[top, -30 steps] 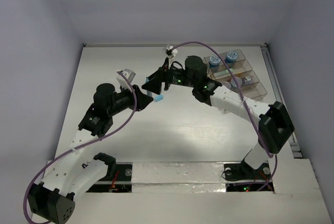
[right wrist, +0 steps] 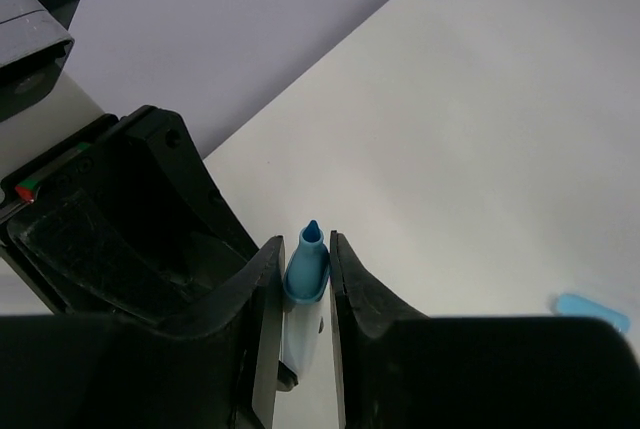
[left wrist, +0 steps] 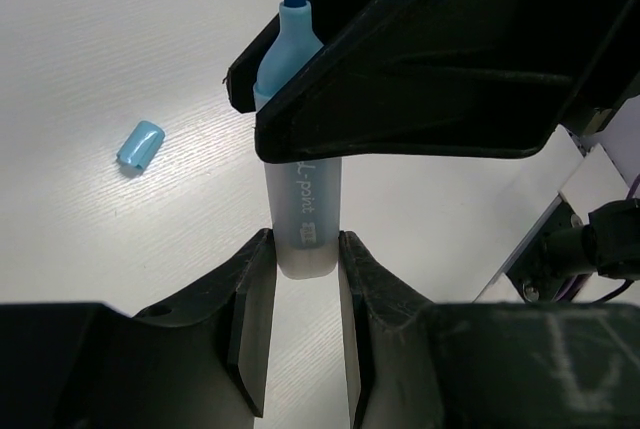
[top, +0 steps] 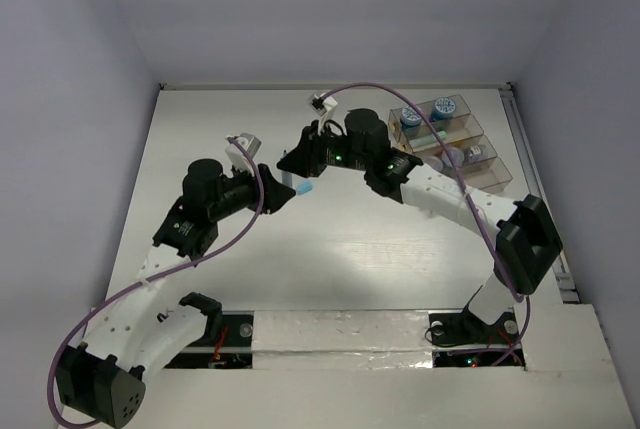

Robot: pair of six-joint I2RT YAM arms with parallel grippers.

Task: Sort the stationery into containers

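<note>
A pale blue-and-white pen-like tube [left wrist: 305, 194] with a darker blue tip stands upright between both hands. In the right wrist view, my right gripper is shut on its upper body, the tip showing between the fingers. Lower down, my left gripper has a finger on each side of the white base end. Its fingers lie very close to the tube, but whether they grip it is unclear. On the table close by lies a short light-blue piece [top: 304, 188], resembling a cap, touched by neither gripper.
At the back right, a clear stepped organizer [top: 488, 177] has several compartments holding round blue-topped jars [top: 443, 108] and other small items. The right forearm passes in front of it. Front and left table areas are bare.
Over the last second both grippers and the tube have shifted slightly to the right in the top view. The light-blue piece and the organizer have stayed put.
</note>
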